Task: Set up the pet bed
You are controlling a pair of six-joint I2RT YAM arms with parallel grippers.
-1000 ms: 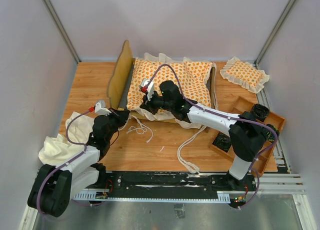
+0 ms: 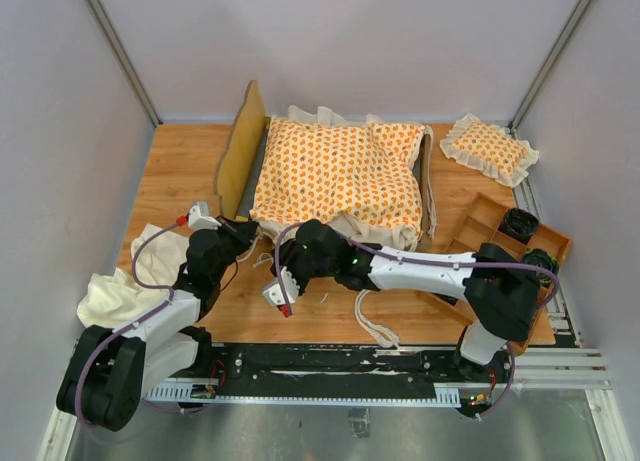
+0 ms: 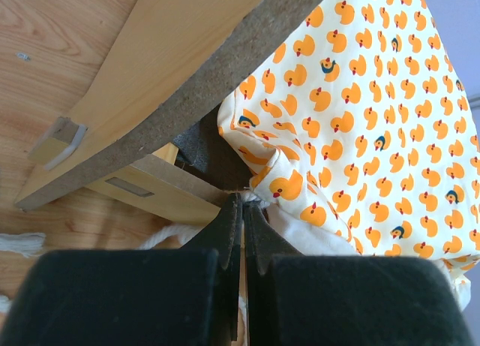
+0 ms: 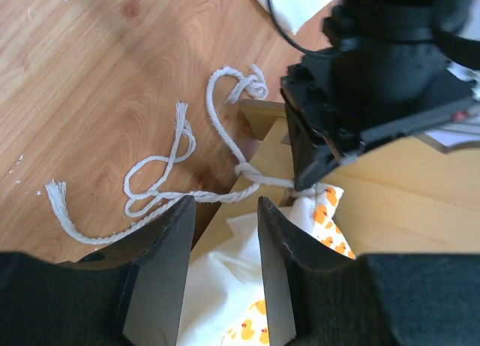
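Note:
The wooden bed frame [image 2: 240, 151] holds a duck-print cushion [image 2: 335, 171]. My left gripper is shut at the front-left corner where two boards meet, beside the cushion's folded edge and white cord; whether cord is between its tips is unclear. My right gripper hangs open in front of the bed, above knotted white cord [image 4: 169, 196] and white ruffle fabric, with nothing clearly between its fingers. In the top view the right arm hides part of the bed's front edge.
A small ruffled pillow [image 2: 490, 151] lies at the back right. A wooden tray [image 2: 550, 241] with dark items sits at the right. White cloth [image 2: 110, 301] lies at the left, and a loose cord [image 2: 370, 321] at the front.
My right gripper has moved from over the cushion toward the front, now lower in the top view over the table before the bed. The left arm has stayed put.

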